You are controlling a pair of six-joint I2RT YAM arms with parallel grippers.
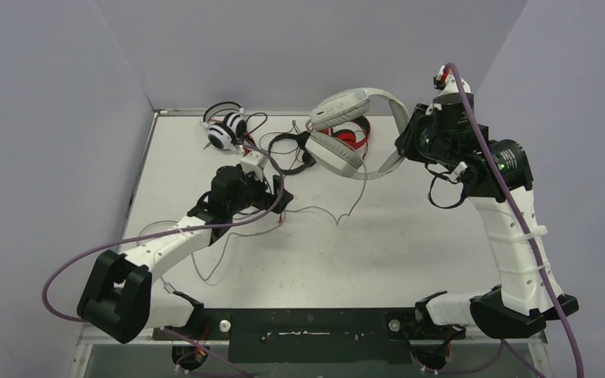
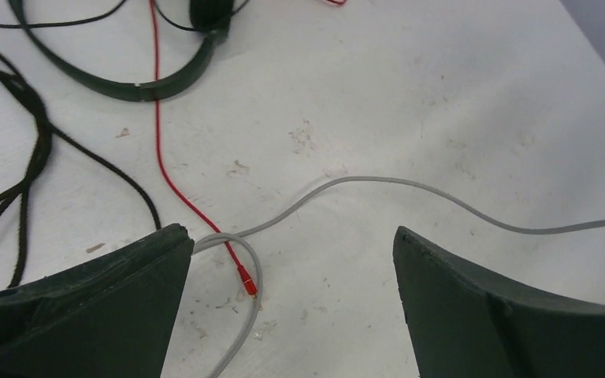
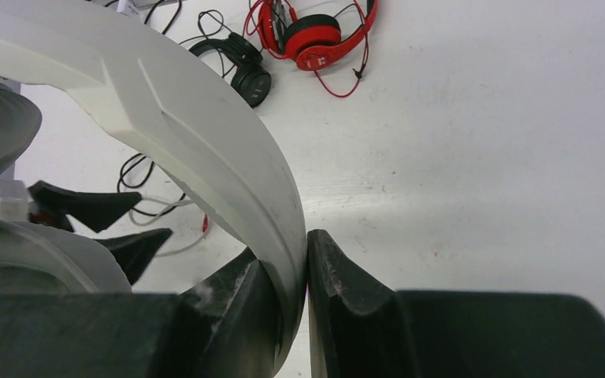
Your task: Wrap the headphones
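White headphones (image 1: 339, 109) hang raised above the table, with my right gripper (image 1: 406, 146) shut on their headband (image 3: 228, 150). Both ear cups point left, toward my left arm. From the lower ear cup (image 1: 333, 153) a grey cable (image 1: 315, 208) drops to the table and runs left. My left gripper is open low over the table, nothing held in it. Seen from the left wrist, a loop of the grey cable (image 2: 256, 272) lies beside the left finger, crossing a red cable's plug (image 2: 246, 279).
Behind lie red headphones (image 3: 315, 47), black headphones (image 3: 240, 67) and black-and-white striped headphones (image 1: 227, 130). Black cables (image 2: 39, 134) lie tangled close to my left gripper. The table's right and front areas (image 1: 410, 252) are bare.
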